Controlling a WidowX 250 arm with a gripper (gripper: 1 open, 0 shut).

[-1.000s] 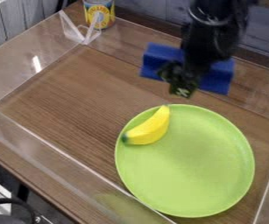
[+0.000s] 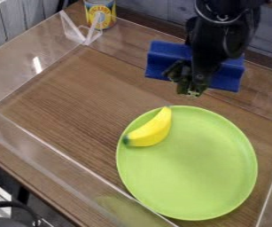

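Observation:
The dark gripper hangs at the upper right, in front of a blue block-like object; whether its fingers are open or hold that object is unclear. Below it, a yellow banana lies on the left part of a green plate.
A can stands at the back left beside some clear plastic. Clear walls edge the wooden surface, whose left and middle are bare.
Over the last second the gripper has shifted slightly. The blue object appears a little further right. The banana and plate are unmoved.

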